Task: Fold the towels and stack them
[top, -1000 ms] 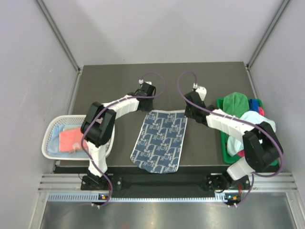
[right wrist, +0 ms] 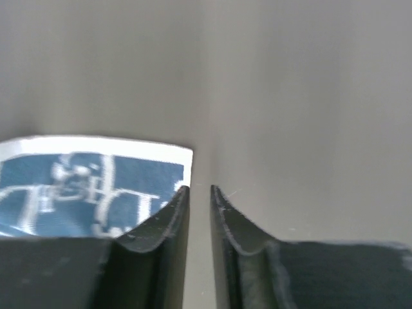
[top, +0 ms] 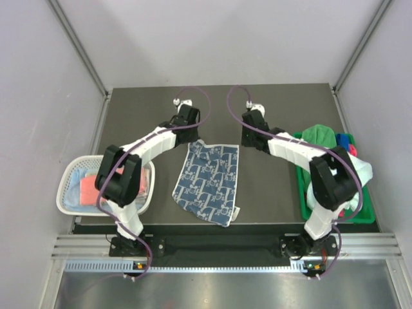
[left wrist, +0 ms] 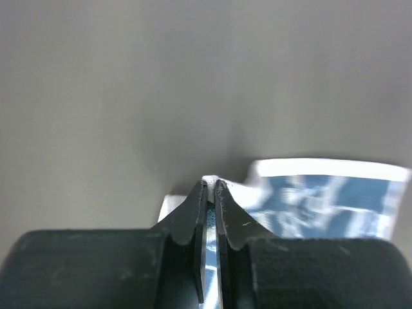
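Note:
A navy patterned towel with white edging (top: 207, 180) lies spread in the middle of the table. My left gripper is shut on its far left corner, pinching the white edge into a small bunch. My right gripper is part open, empty, just right of the towel's far right corner (right wrist: 161, 161), which lies flat in the right wrist view.
A white basket (top: 62, 187) with blue and salmon cloths stands at the left. A green bin (top: 364, 215) with green, white and other towels stands at the right. The table behind the towel (top: 219, 109) is clear.
The towel has shifted a little left. Since about a second ago, its far left corner has moved left and toward the back with my left gripper, and my right gripper has moved left and up the picture.

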